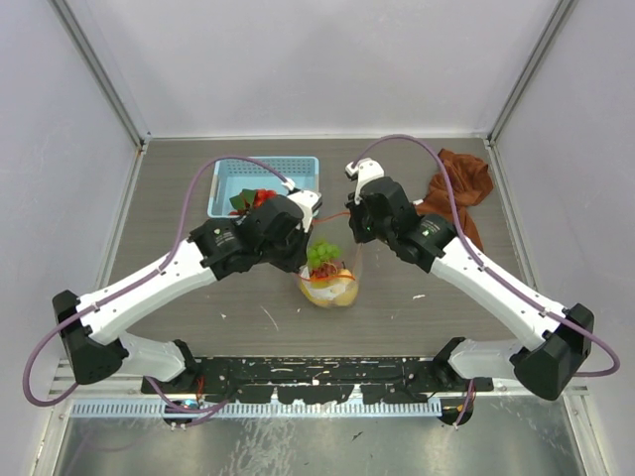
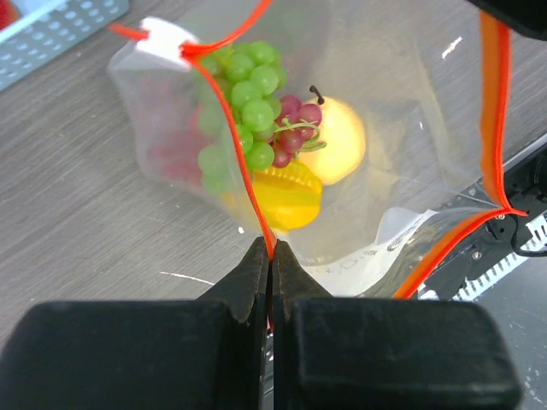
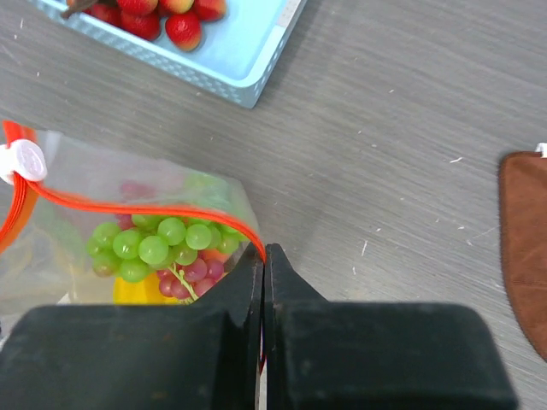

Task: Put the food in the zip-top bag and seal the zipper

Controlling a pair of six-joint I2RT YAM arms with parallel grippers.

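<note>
The clear zip top bag (image 1: 337,291) hangs between my two grippers, its orange-edged mouth spread wide. Inside it, the left wrist view shows green grapes (image 2: 256,94), red grapes (image 2: 297,128), a yellow pepper-like item (image 2: 286,195) and a pale round fruit (image 2: 340,141). My left gripper is shut on the bag's orange rim, a thin strip running between its fingers. On the opposite side, my right gripper is shut on another stretch of that rim. A white zipper slider (image 3: 24,160) sits on the orange edge, away from the right fingers.
A light-blue basket (image 1: 268,171) with a bunch of lychees stands behind the left arm. Brown cloth (image 1: 458,193) lies at the back right. Bare table extends to both sides of the bag.
</note>
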